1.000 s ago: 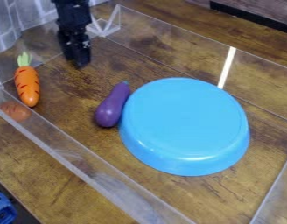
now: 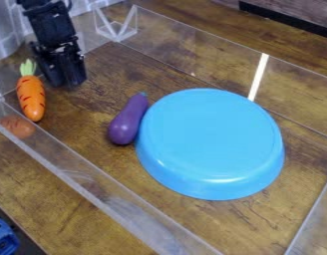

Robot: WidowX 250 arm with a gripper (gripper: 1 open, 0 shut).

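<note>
The black gripper (image 2: pixel 63 66) hangs at the upper left, just above and right of the green top of an orange carrot (image 2: pixel 32 97) lying on the wooden surface. A purple eggplant (image 2: pixel 127 121) lies to the right, beside a large upturned light-blue round plate or bowl (image 2: pixel 209 139). Whether the fingers are apart or closed is hard to make out.
Clear plastic walls (image 2: pixel 120 199) border the work area. A small blue object (image 2: pixel 1 237) shows at the lower left corner, outside the wall. Bare wood lies behind the blue plate and in front of the eggplant.
The gripper has moved down and to the left, closer to the carrot's leafy end. The carrot, eggplant and blue plate have stayed in place.
</note>
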